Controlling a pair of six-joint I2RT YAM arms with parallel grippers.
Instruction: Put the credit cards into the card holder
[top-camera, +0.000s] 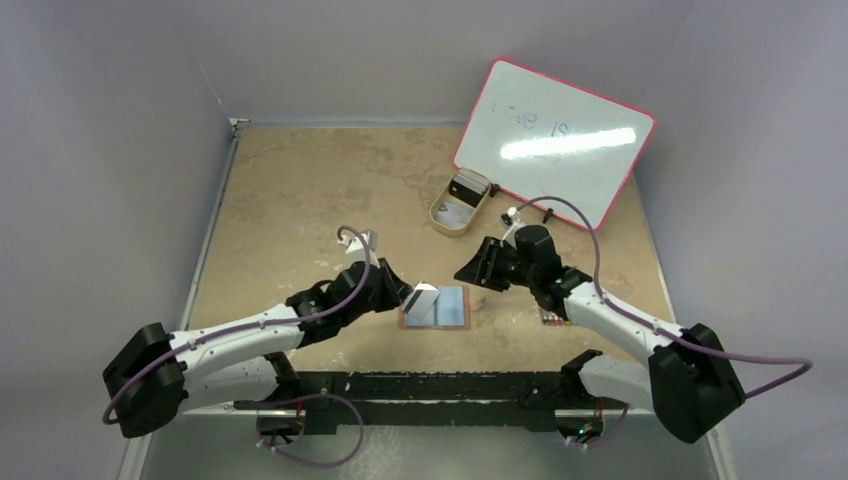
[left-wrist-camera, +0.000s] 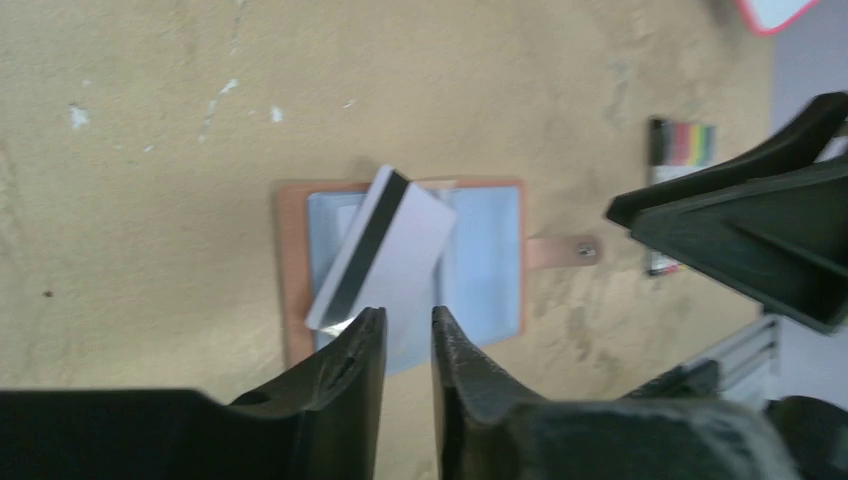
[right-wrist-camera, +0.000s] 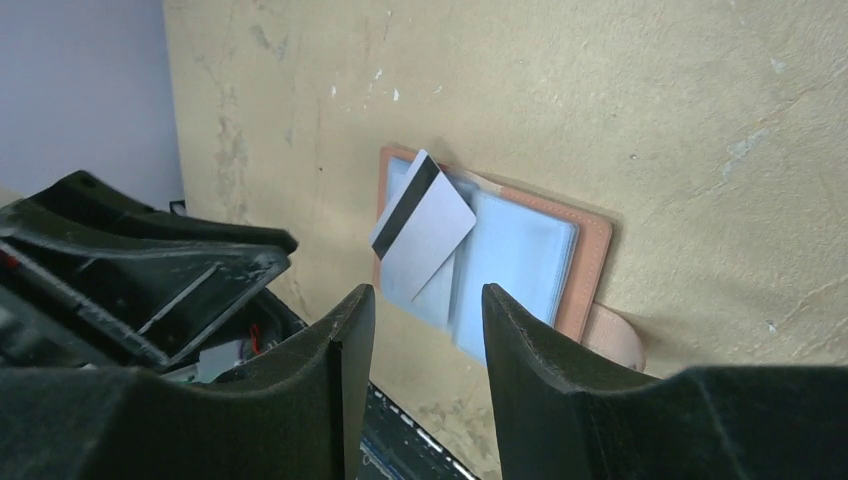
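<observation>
The open card holder (top-camera: 453, 308), brown with pale blue pockets, lies on the table. A white card with a black stripe (right-wrist-camera: 430, 222) rests slantwise over its left half, across the pocket rather than square with it. Between the fingers of my left gripper there is a gap; it stands close to the card's near side, and the left wrist view shows no grip on the card. My right gripper (top-camera: 462, 277) is up and to the right of the holder, its fingers (right-wrist-camera: 352, 335) spread and empty. Whether the card lies fully flat cannot be told.
A tan box (top-camera: 437, 215) with several more cards stands behind the holder. Further back a whiteboard (top-camera: 560, 140) leans in the corner. Colourful small items (left-wrist-camera: 690, 145) lie at the right, by the right arm. The left half of the table is clear.
</observation>
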